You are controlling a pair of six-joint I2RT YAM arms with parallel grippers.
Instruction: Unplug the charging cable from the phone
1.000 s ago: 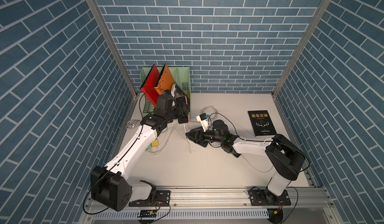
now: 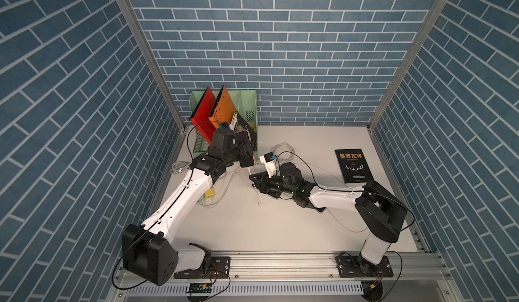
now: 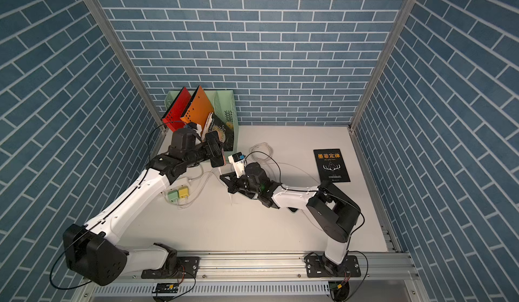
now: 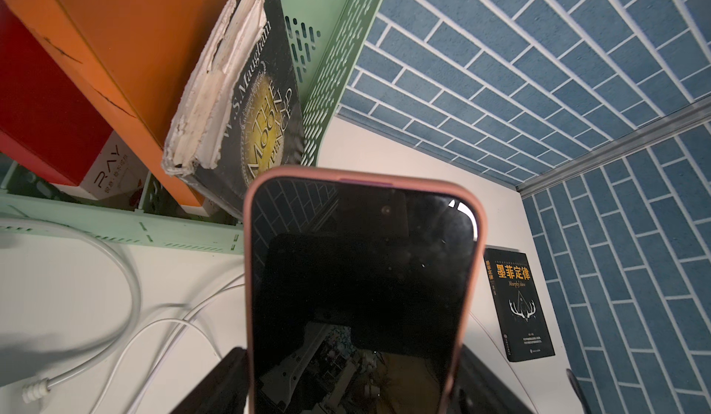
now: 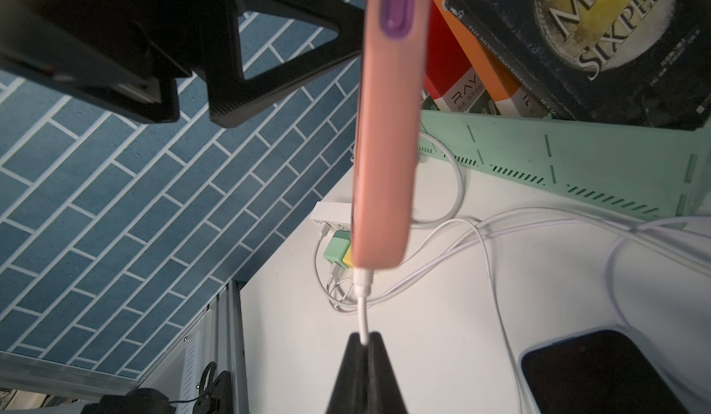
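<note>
In the left wrist view the phone (image 4: 363, 280), dark-screened in a pink case, stands between the fingers of my left gripper, which is shut on its sides. The phone is held up off the table. From its lower end the white plug (image 5: 361, 280) of the charging cable (image 5: 363, 317) sticks out, seated against the case. Just below the plug, the cable runs into the closed fingertips of my right gripper. That gripper is shut, with the thin cable at its tips. In the top left view the cable's loose length hangs below it.
Behind the left arm is a green basket (image 2: 249, 96) with folders and a worn book. A second phone (image 5: 600, 373) lies on the table under the right arm. Loose cables and chargers (image 3: 178, 194) are at left; a black book (image 2: 354, 165) lies at right.
My right gripper has shifted a little left, toward the cable below the phone, its wrist turning slightly. The phone and left arm have barely moved.
</note>
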